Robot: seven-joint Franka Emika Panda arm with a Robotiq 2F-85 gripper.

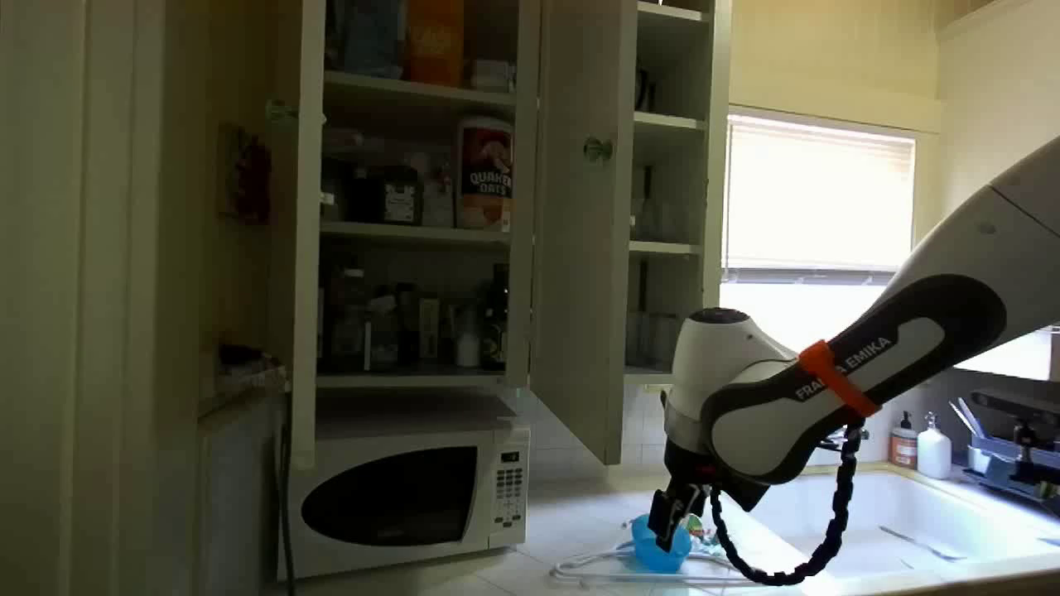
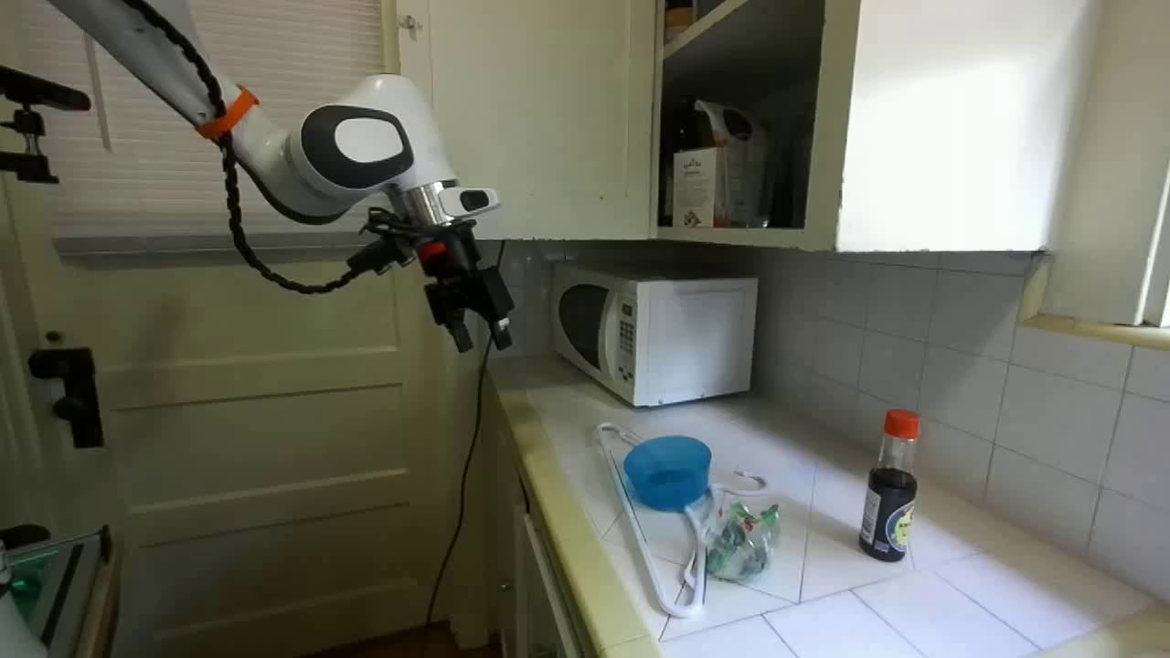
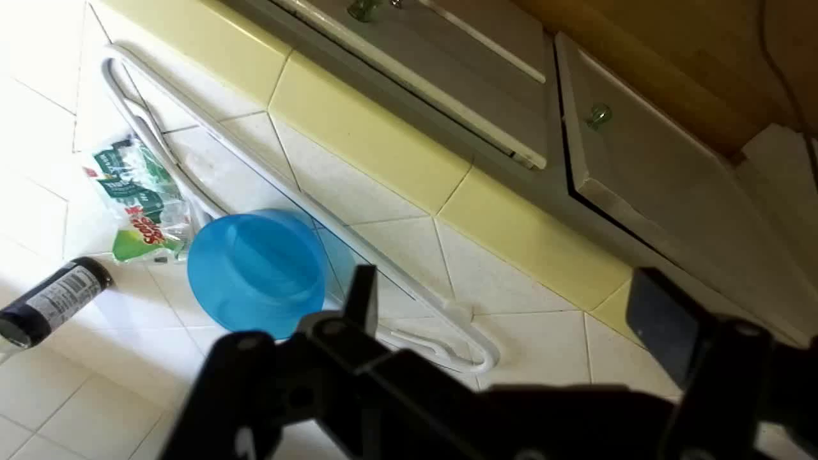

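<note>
My gripper [image 2: 479,338] hangs in the air over the counter's front edge, its fingers apart with nothing between them. In the wrist view the two black fingers [image 3: 665,326] stand wide of each other above the counter. A blue translucent bowl [image 2: 668,473] sits on a white plastic hanger [image 2: 639,537] lying on the tiles. Beside the bowl is a crumpled clear and green plastic wrapper [image 2: 743,544]. Farther along the counter, a dark sauce bottle with a red cap [image 2: 889,495] stands upright. All of them lie below the gripper and apart from it.
A white microwave [image 2: 688,338] occupies the counter's far end, under open cabinets holding jars and boxes. One cabinet door [image 1: 583,238] sticks out near the arm. A sink [image 1: 874,516] lies to the right in the first exterior view. Bare tiles surround the bottle.
</note>
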